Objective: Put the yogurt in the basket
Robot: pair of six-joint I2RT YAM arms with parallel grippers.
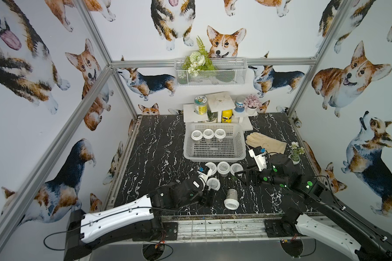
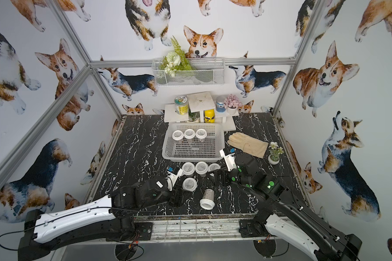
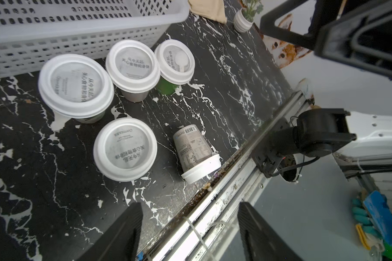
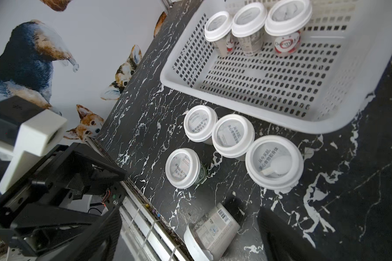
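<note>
Three white-lidded yogurt cups [image 4: 248, 32] stand upright side by side in the white perforated basket [image 1: 215, 152]. In front of it, several more stand on the table: a row of three and a single upright cup [image 3: 125, 149] nearer the front. Closest to the table edge, a tipped cup [image 3: 191, 150] lies on its side. My left gripper is part open, left of the tipped cup, nothing between its fingers. Over the table, right of the loose cups, my right gripper is open and empty; the tipped cup shows beyond its fingers.
Beige gloves [image 1: 265, 142] and a small potted plant [image 1: 296, 153] lie to the right of the basket. Behind it are white blocks with cans, including a yellow-labelled can [image 1: 200, 105]. The left side of the table is clear.
</note>
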